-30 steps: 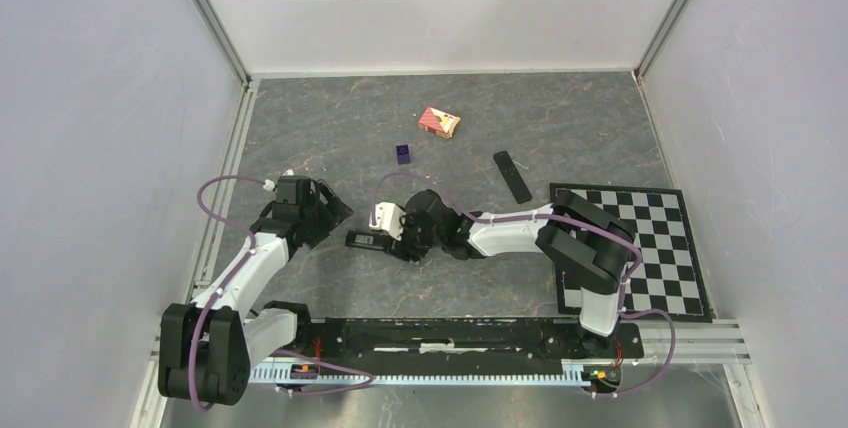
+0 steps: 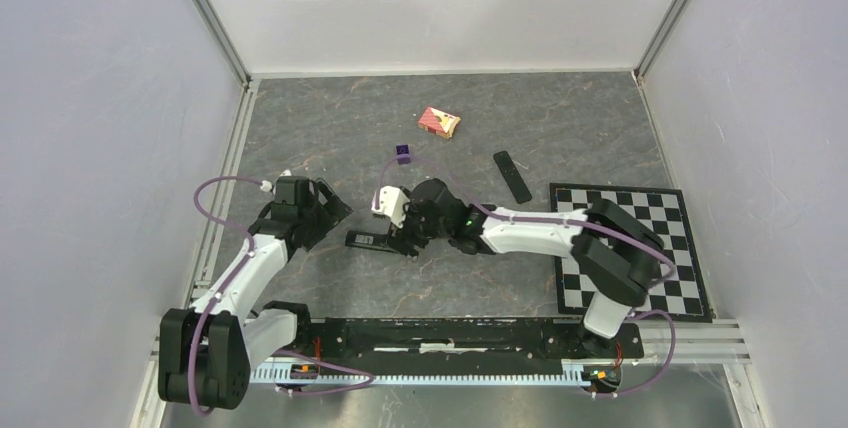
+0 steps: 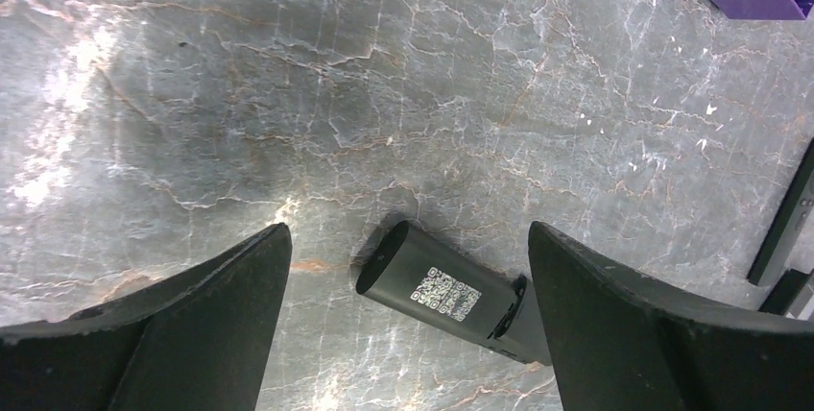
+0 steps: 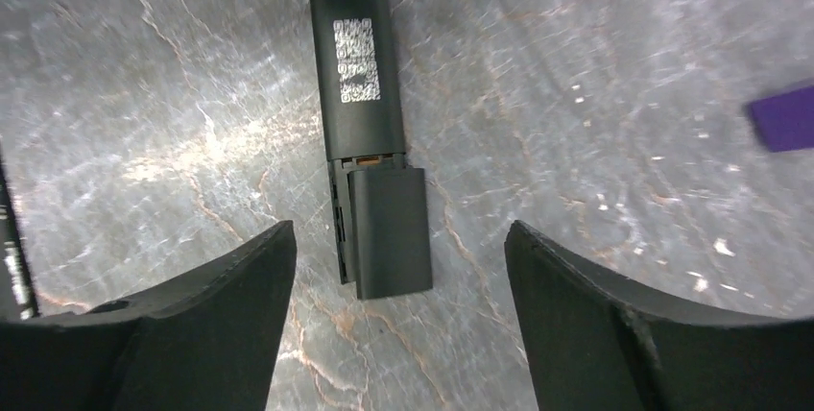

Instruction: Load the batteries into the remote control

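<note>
The black remote (image 2: 365,240) lies back-up on the marble floor at lower centre. In the right wrist view its battery cover (image 4: 389,233) sits askew over the lower half, a slit of the compartment showing beside the label section (image 4: 355,65). My right gripper is above that end, fingers apart, nothing between them. My left gripper hovers open to the left, the remote below between its fingers, not held. I cannot see batteries in the compartment.
A small purple box (image 2: 403,154), a red-and-yellow packet (image 2: 439,123) and another black remote (image 2: 512,176) lie farther back. A checkerboard (image 2: 660,278) fills the right. The back left floor is clear.
My right arm has moved up and slightly back in the top view, its gripper a little away from the remote's end. The left arm is still.
</note>
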